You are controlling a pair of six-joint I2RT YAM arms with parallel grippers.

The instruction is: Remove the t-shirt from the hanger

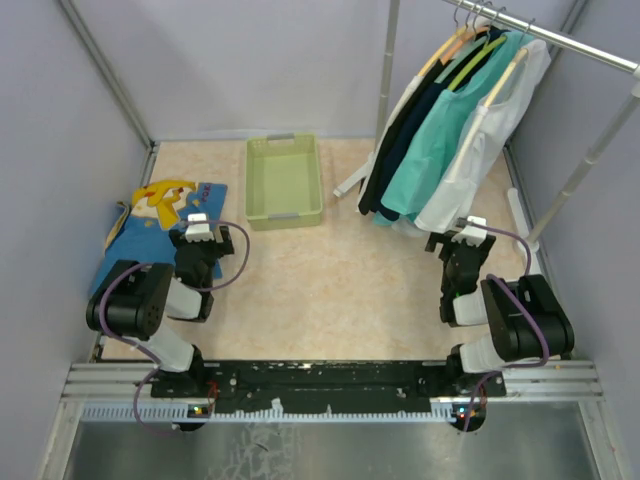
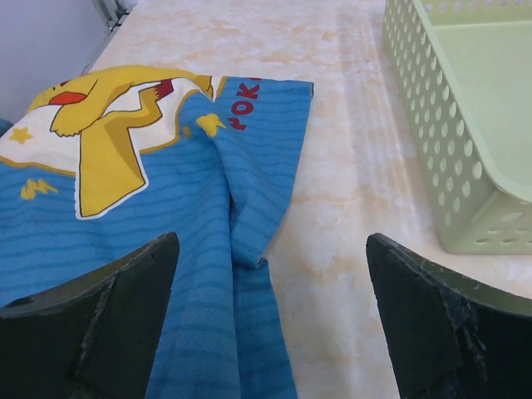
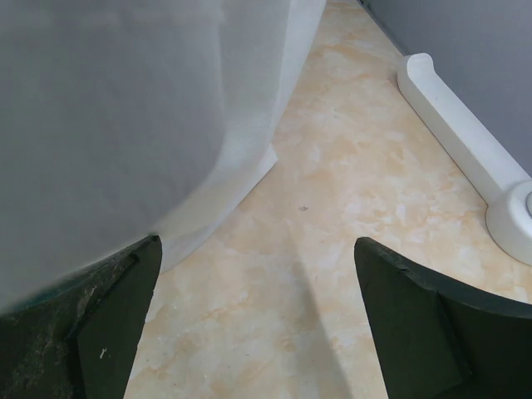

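Several shirts hang on hangers from a rail [image 1: 560, 40] at the right: a white one [image 1: 503, 125], a teal one [image 1: 450, 135] and darker ones behind. My right gripper [image 1: 462, 240] stands open just below the white shirt, whose pale fabric [image 3: 125, 108] fills the upper left of the right wrist view. My left gripper [image 1: 200, 238] is open over a blue T-shirt [image 1: 140, 245] with a yellow cartoon print, lying on the table at the left, with nothing held between its fingers.
A green basket [image 1: 283, 175] stands at the back middle. The centre of the table [image 1: 330, 290] is clear. The rack's white foot [image 3: 457, 133] lies along the right edge, beside the wall.
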